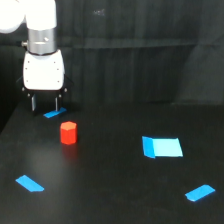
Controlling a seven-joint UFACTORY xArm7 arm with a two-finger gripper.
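A small red block [68, 133] stands on the black table, left of the middle of the camera view. Farther back and a little to its left, my gripper [46, 103] points downward below the white hand. Its two dark fingers are spread apart, and no object shows between them. The gripper and the red block are apart in the picture. How high the fingertips are above the table is hard to judge.
Blue strips lie on the table near the gripper [54, 113], at front left [30, 184] and at front right [200, 193]. Right of the middle is a pale blue square [167, 147] with a darker blue edge. A dark curtain [140, 55] hangs behind.
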